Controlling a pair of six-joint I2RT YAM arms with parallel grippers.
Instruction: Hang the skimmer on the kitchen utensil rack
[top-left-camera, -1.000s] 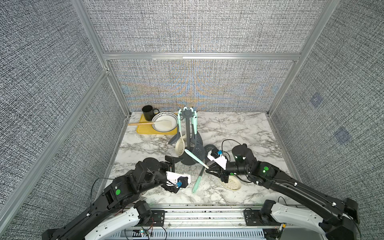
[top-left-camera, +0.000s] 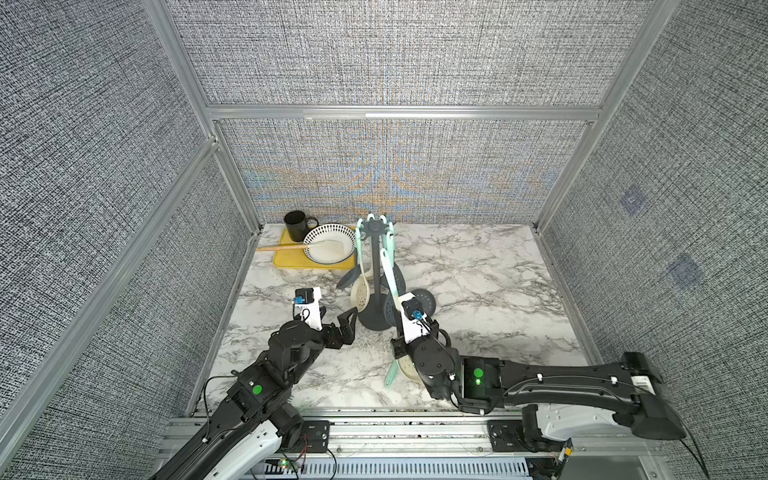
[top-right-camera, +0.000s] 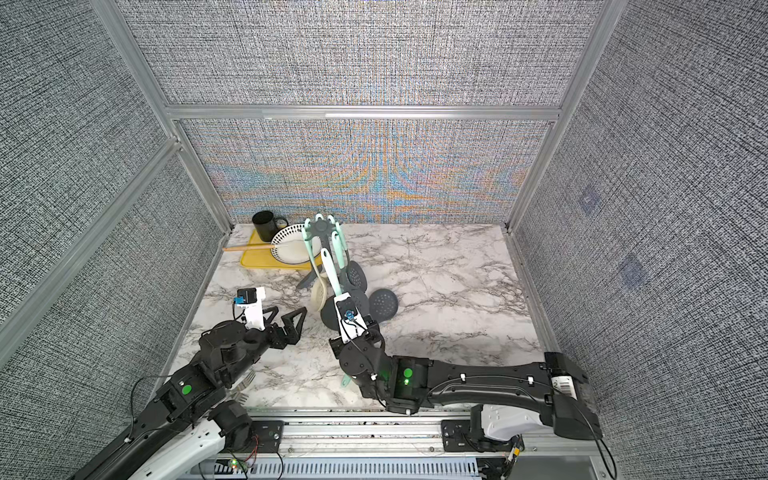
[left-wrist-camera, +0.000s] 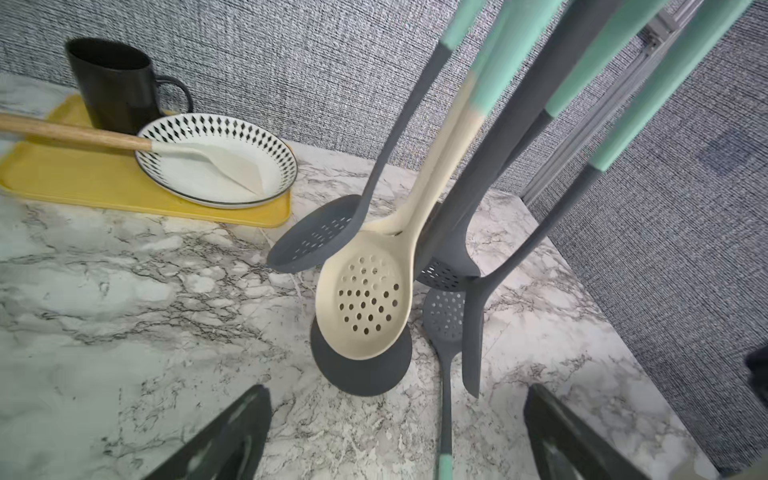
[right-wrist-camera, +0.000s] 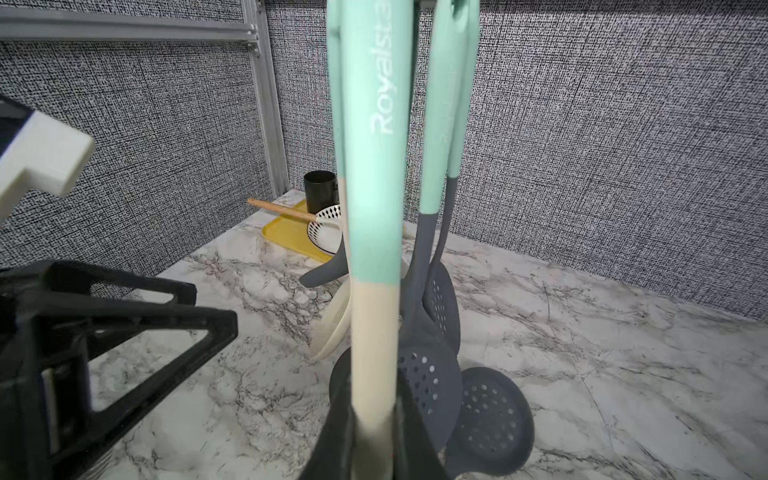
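My right gripper is shut on the cream neck of a skimmer (right-wrist-camera: 376, 328) with a mint handle. Its handle points up and leans toward the rack; part of its cream head (top-left-camera: 408, 368) shows below the right arm. The dark utensil rack (top-left-camera: 375, 227) stands mid-table with several mint-handled utensils hanging from it. In the top left view, the held handle's tip (top-left-camera: 385, 254) appears just in front of and below the hooks; the exact gap cannot be judged. My left gripper (top-left-camera: 345, 326) stands open and empty, left of the rack base (left-wrist-camera: 364, 372).
A grey skimmer (right-wrist-camera: 489, 420) lies on the table just right of the rack base. Back left, a yellow tray (top-left-camera: 286, 261) carries a black mug (top-left-camera: 296, 226), a patterned bowl (top-left-camera: 329, 232) and a wooden-handled spatula. The right side of the table is clear.
My right gripper has swung left and turned the skimmer more upright, bringing its handle tip up near the rack's hooks. My left gripper has turned and drawn back to the left.
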